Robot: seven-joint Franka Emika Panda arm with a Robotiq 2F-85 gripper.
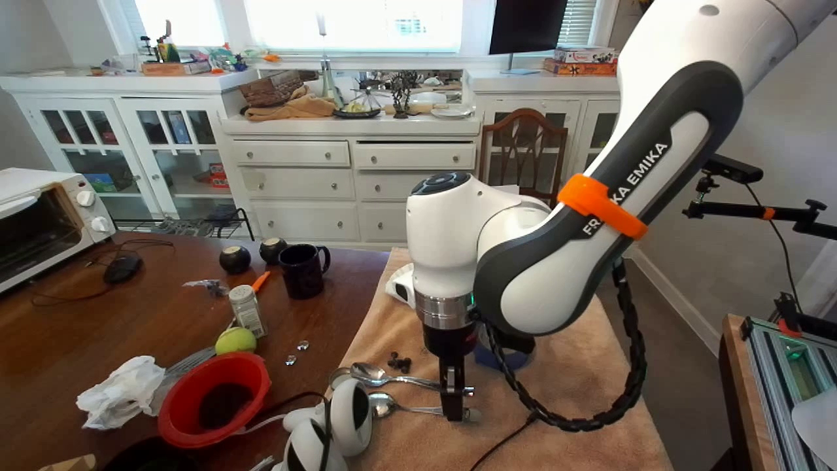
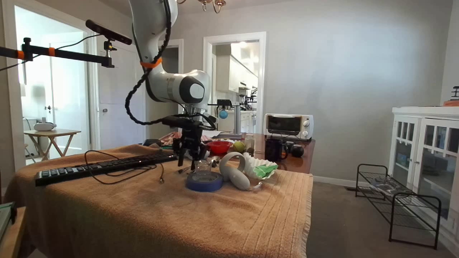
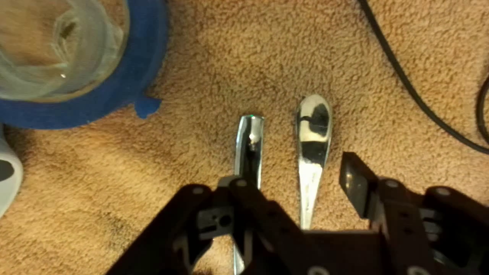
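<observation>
Two metal spoons lie side by side on the tan towel, bowls toward the table side in exterior view 1: the back spoon (image 1: 376, 373) and the front spoon (image 1: 384, 405). My gripper (image 1: 453, 409) points down over their handle ends. In the wrist view the front spoon's handle (image 3: 314, 133) shows in the wide gap of my open gripper, touching neither finger there. The back spoon's handle (image 3: 250, 142) runs beneath the left finger, which hides part of it. Whether that finger touches it, I cannot tell. The bowls are out of the wrist view.
Blue tape (image 2: 204, 184) with a clear cup inside lies near the gripper. White controllers (image 1: 350, 416) sit beside the spoon bowls, and a keyboard (image 2: 107, 167) with cables lies on the towel. A red bowl (image 1: 184, 408) stands farther off. The towel's near part in exterior view 2 is clear.
</observation>
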